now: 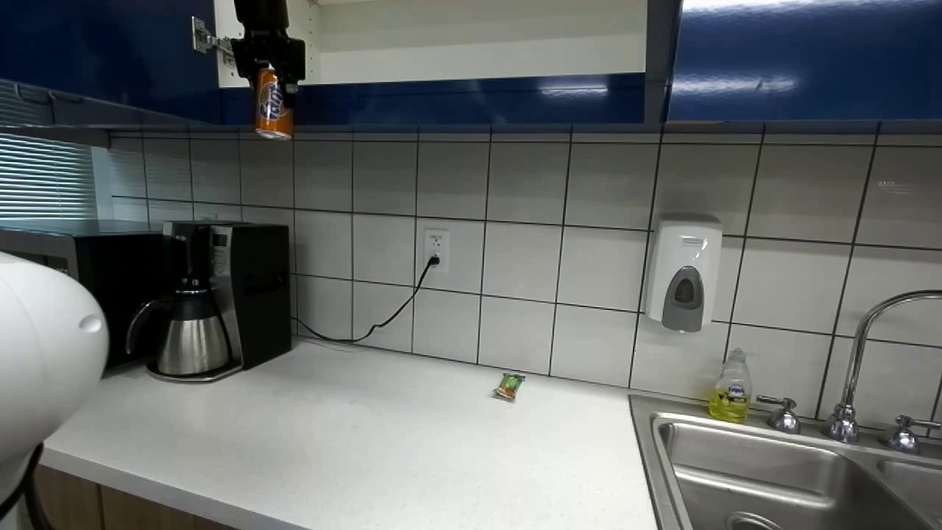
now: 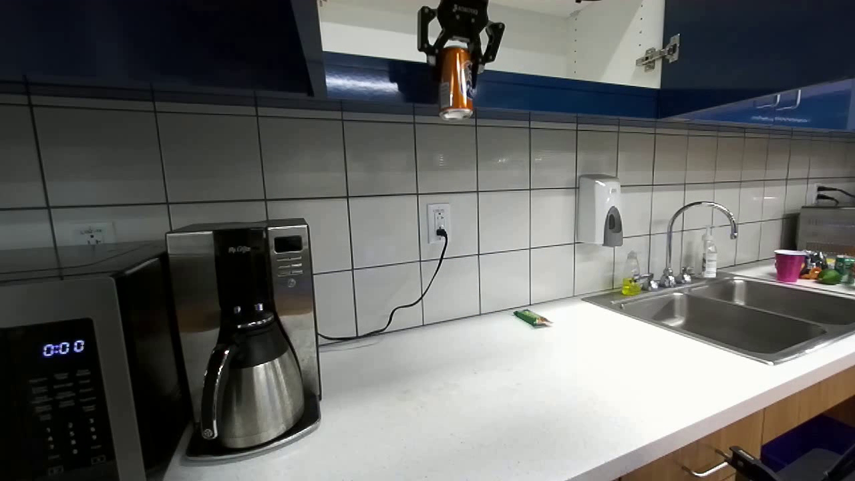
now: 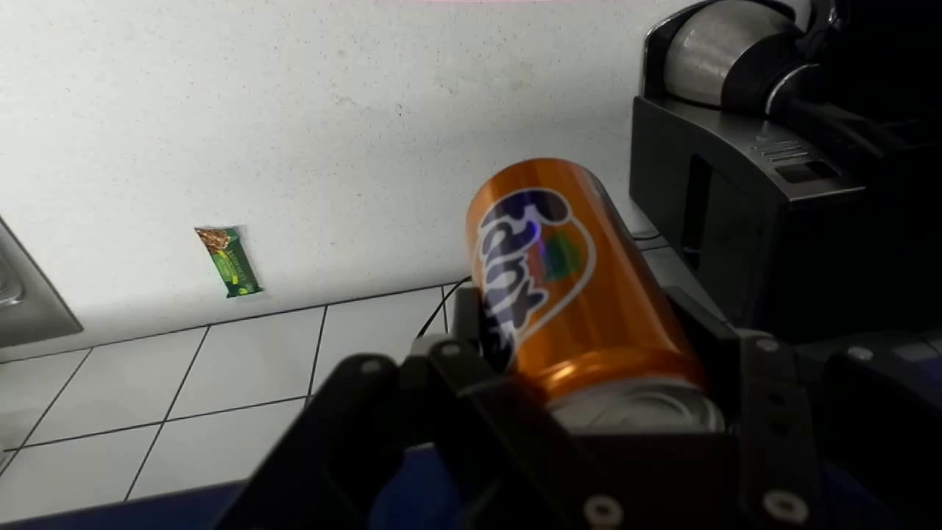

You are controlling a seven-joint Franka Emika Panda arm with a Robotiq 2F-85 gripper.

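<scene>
An orange Fanta can [image 1: 271, 106] hangs high above the counter, with my gripper [image 1: 271, 75] shut on its upper part. In the second exterior view the can [image 2: 456, 80] points downward from the gripper [image 2: 457, 60], in front of the cabinet's blue lower edge. The wrist view shows the can [image 3: 574, 274] between the dark fingers, its label facing the camera and its metal end close to the gripper. Behind and above stands the open wall cabinet [image 1: 477, 35]; the part of its inside that shows looks empty.
Below are a coffee maker [image 2: 292, 272] and a microwave [image 2: 140, 353]. A green snack packet [image 1: 509, 386] lies by the tiled wall. The sink [image 1: 751, 468] is at the right. An open cabinet door [image 1: 106, 53] stands left of the opening. Mid-counter is clear.
</scene>
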